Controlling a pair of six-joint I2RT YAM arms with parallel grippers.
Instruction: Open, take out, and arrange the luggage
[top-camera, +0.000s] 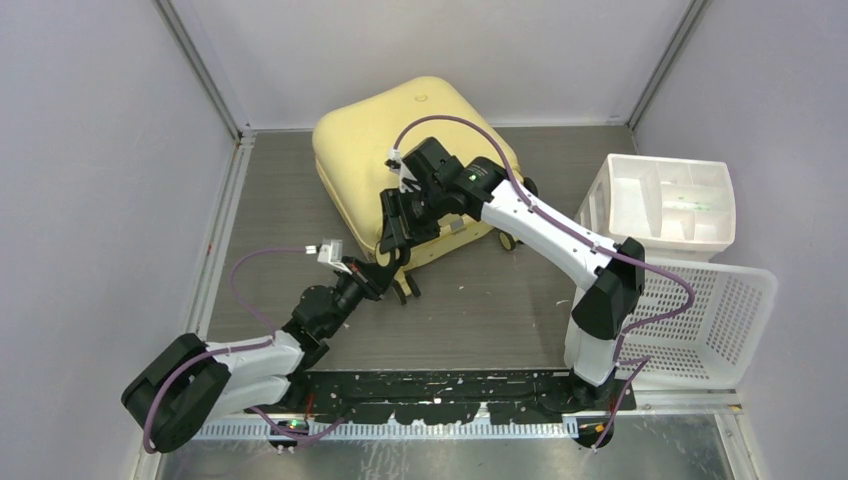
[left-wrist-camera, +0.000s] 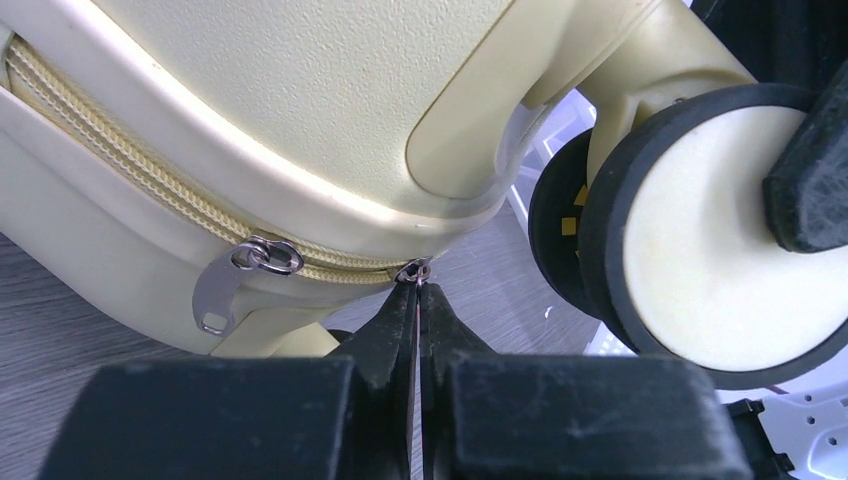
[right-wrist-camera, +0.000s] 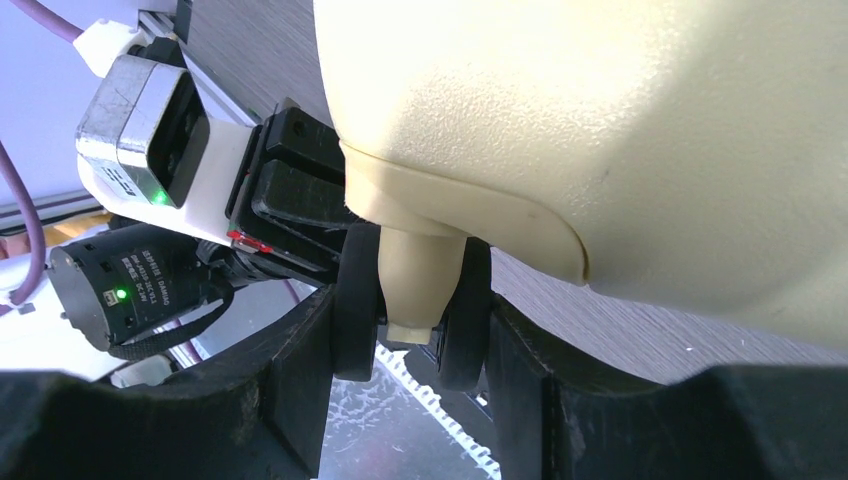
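Note:
A cream-yellow suitcase (top-camera: 355, 150) lies tilted on the grey floor. My right gripper is shut on a cream protruding part (right-wrist-camera: 420, 270) at its corner. In the left wrist view, my left gripper is shut, its tips at the zipper's metal slider (left-wrist-camera: 410, 268) at the case's corner; whether it pinches the tab is unclear. A second zipper pull (left-wrist-camera: 215, 300) hangs to the left along the zipper (left-wrist-camera: 130, 150). A wheel (left-wrist-camera: 725, 235) stands beside the left fingertips.
At right stand a white compartmented bin (top-camera: 670, 185) and a white perforated basket (top-camera: 730, 320). Grey walls enclose the workspace. Bare floor lies in front of the suitcase and left of it.

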